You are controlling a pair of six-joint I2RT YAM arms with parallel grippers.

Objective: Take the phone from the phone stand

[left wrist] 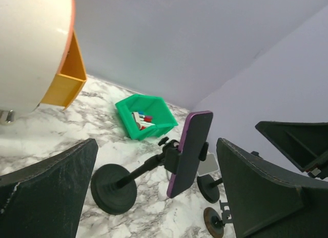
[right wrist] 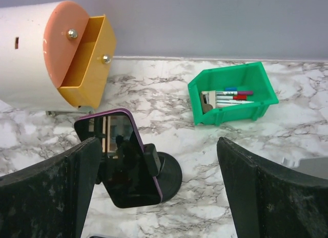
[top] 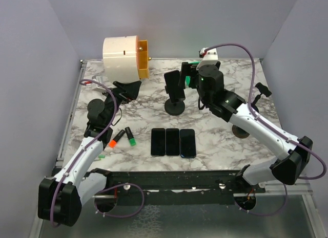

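Observation:
The dark phone (top: 175, 85) leans in its clamp on the black phone stand (top: 175, 107), near the middle of the table. Its purple edge shows in the left wrist view, where the phone (left wrist: 191, 151) is held by the stand's clamp (left wrist: 171, 158). Just right of the phone in the top view is my right gripper (top: 185, 74), open and empty. In the right wrist view the phone (right wrist: 123, 158) appears left of centre, partly behind the left finger (right wrist: 64, 189). My left gripper (top: 134, 89) stands open to the phone's left, apart from it.
A white drum-shaped box with a yellow drawer (top: 143, 59) stands at the back left. Behind my right gripper sits a green bin (right wrist: 233, 112) of markers. Several phones (top: 172, 142) lie flat at the front; two markers (top: 117, 138) lie left of them. Other stands (top: 240, 131) occupy the right.

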